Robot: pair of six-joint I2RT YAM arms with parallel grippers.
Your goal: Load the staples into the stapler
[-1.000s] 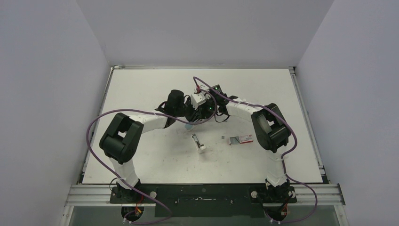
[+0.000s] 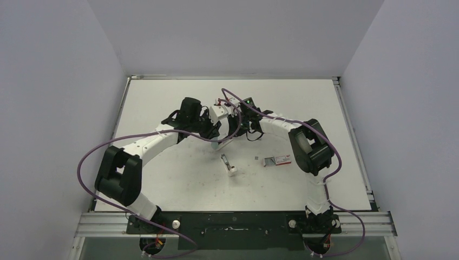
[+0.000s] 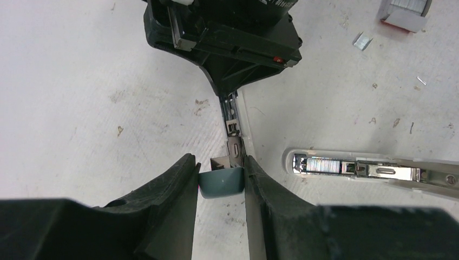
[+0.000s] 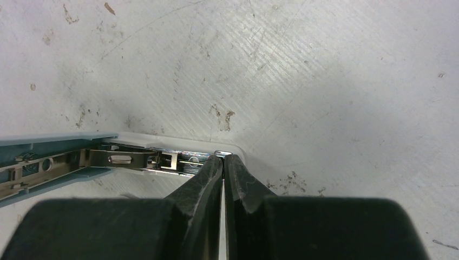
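An opened stapler with a teal top (image 3: 221, 183) and clear base (image 4: 141, 140) lies in mid-table under both grippers. My left gripper is shut on the teal top. My right gripper is shut at the far end of the stapler's metal channel (image 4: 189, 162), holding that end; the grip itself is partly hidden. A second stapler (image 2: 229, 165), pale and opened, lies nearer the front, with a strip of staples (image 3: 325, 166) visible in its channel.
A staple box (image 2: 282, 160) lies at the right, with a small loose piece of staple strip (image 3: 362, 41) beside it. The front and back left of the white table (image 2: 173, 189) are clear.
My left arm has moved leftward, away from the right gripper, along with its hold near the teal top. The right arm and the second stapler have stayed put.
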